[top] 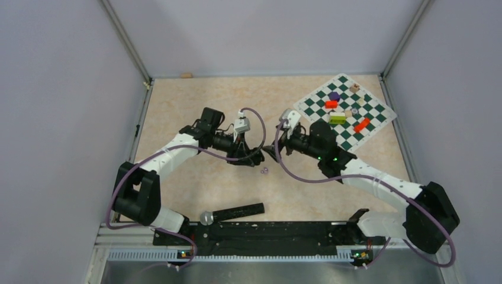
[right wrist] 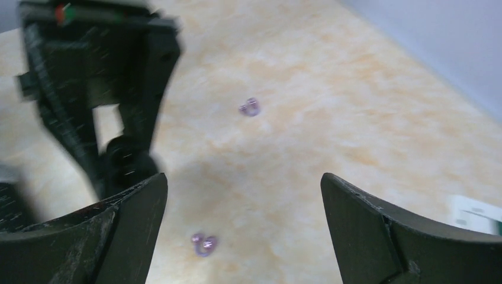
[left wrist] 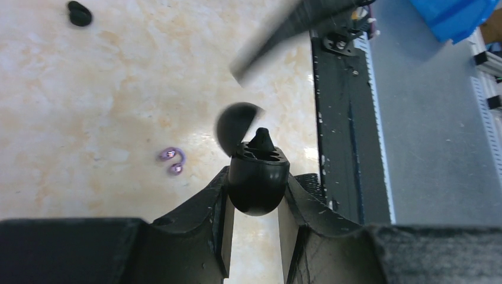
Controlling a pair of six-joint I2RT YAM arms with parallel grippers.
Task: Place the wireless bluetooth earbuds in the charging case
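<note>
My left gripper is shut on the black charging case [left wrist: 258, 180], which is held above the table with its lid [left wrist: 235, 121] raised, though blurred. In the top view, my right gripper [top: 277, 148] faces the case from the right; in the right wrist view its two fingers stand wide open with nothing between, and the case [right wrist: 127, 163] is blurred beside the left finger. The small purple-and-silver earbuds [top: 264, 170] lie on the tabletop below the grippers, also seen in the left wrist view.
A checkered mat [top: 314, 106] with several coloured blocks lies at the back right. A long black bar [top: 240, 211] with a silver end lies along the front edge. The back left of the table is clear.
</note>
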